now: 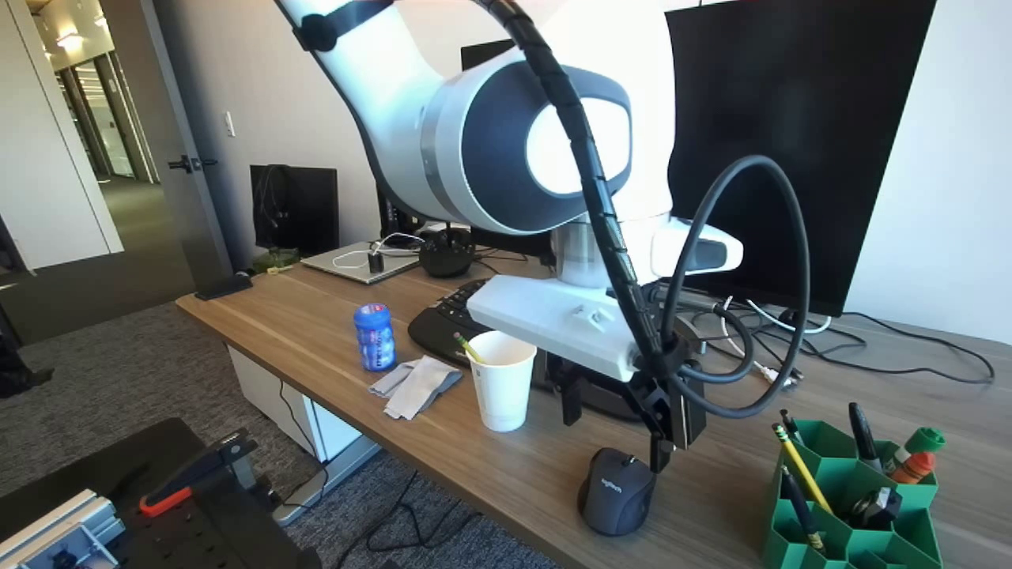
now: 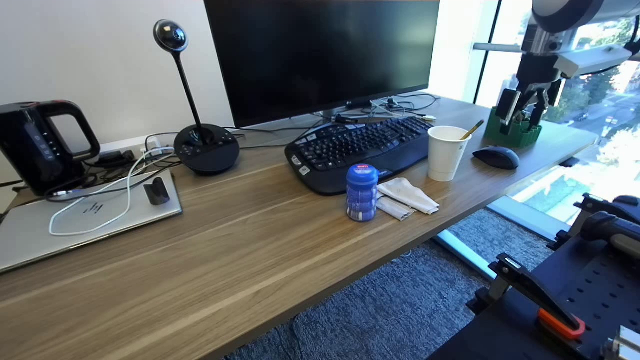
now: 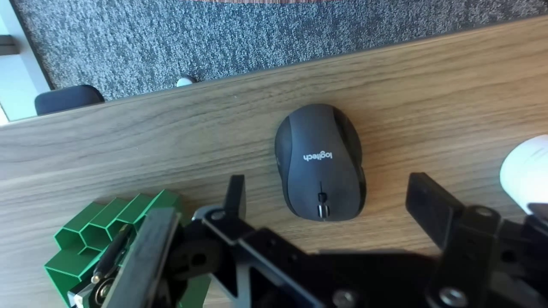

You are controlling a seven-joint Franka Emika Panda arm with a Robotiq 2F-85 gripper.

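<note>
A dark grey computer mouse (image 3: 321, 164) lies on the wooden desk, its wheel end toward my gripper in the wrist view. The gripper is open, its two fingers set wide apart with nothing between them. In exterior view 1 the gripper (image 1: 614, 436) hangs just above and behind the mouse (image 1: 617, 491), not touching it. Exterior view 2 shows the gripper (image 2: 528, 114) in front of the green organizer, beyond the mouse (image 2: 496, 157).
A white cup (image 1: 503, 379) holding a pencil stands near the mouse. On the other side sits a green organizer (image 1: 821, 446) with pens. A folded cloth (image 1: 415, 384), a blue container (image 1: 375, 337) and a black keyboard (image 2: 360, 150) occupy the desk. Its front edge runs close by the mouse.
</note>
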